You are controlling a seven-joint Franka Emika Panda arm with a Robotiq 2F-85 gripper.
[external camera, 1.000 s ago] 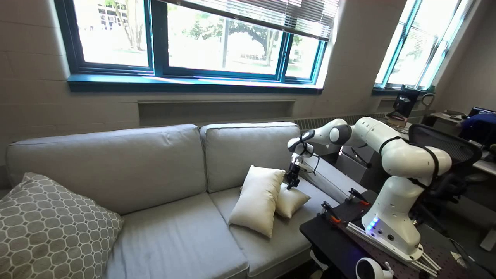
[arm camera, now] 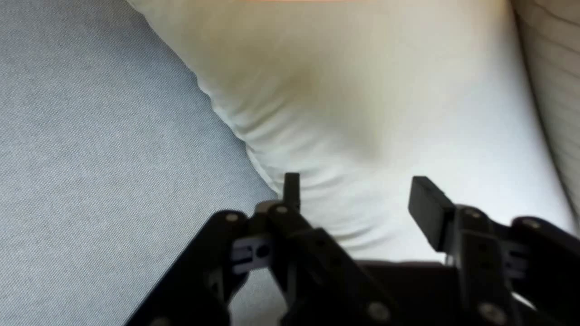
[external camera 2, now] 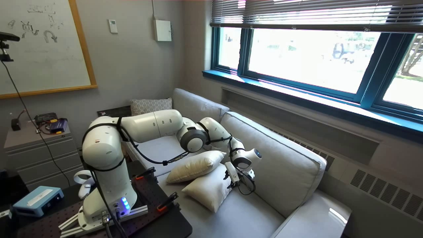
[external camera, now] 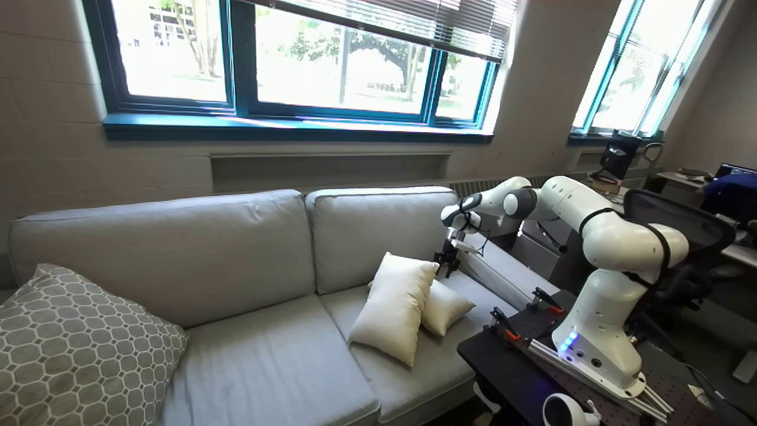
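Observation:
Two cream pillows lie against each other on the sofa's right seat. The larger pillow (external camera: 395, 306) leans over the smaller one (external camera: 445, 308), which is partly covered by it. My gripper (external camera: 447, 267) is at their back corner, near the sofa arm. In the wrist view the fingers (arm camera: 292, 190) stand apart, with a wide gap between them and pale pillow fabric (arm camera: 369, 136) showing beyond. No fabric is visibly pinched. Whether a fingertip touches the pillow is unclear. From the other side, the gripper (external camera 2: 230, 177) appears at the right edge of the lower pillow (external camera 2: 210, 188).
A patterned grey pillow (external camera: 85, 348) rests at the sofa's left end. The sofa backrest (external camera: 383, 234) rises behind the pillows, and the sofa arm (external camera: 500, 266) stands close to my gripper. Seat space left of the cream pillows is free.
My gripper has lifted slightly and its angle has changed; its fingers are higher, by the larger pillow's top corner. That corner has shifted slightly right.

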